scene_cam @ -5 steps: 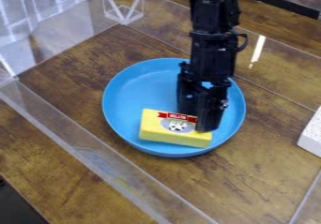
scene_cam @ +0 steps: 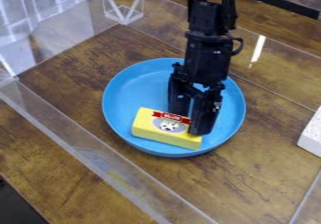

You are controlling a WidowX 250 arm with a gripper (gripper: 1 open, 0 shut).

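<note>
A blue plate (scene_cam: 131,97) rests on the wooden table. On its front half lies a yellow box (scene_cam: 160,130) with a red label and a small pale picture. My black gripper (scene_cam: 192,117) reaches down from the top of the view to the right end of the box, open, with its fingers low over or beside it. Whether the fingers touch the box is hard to tell in the dark shapes.
A white object (scene_cam: 313,140) sits at the right edge. Clear plastic panels run along the left side. The wooden table (scene_cam: 66,70) is bare around the plate.
The yellow box has shifted slightly left on the plate, and my gripper has moved a little left with it.
</note>
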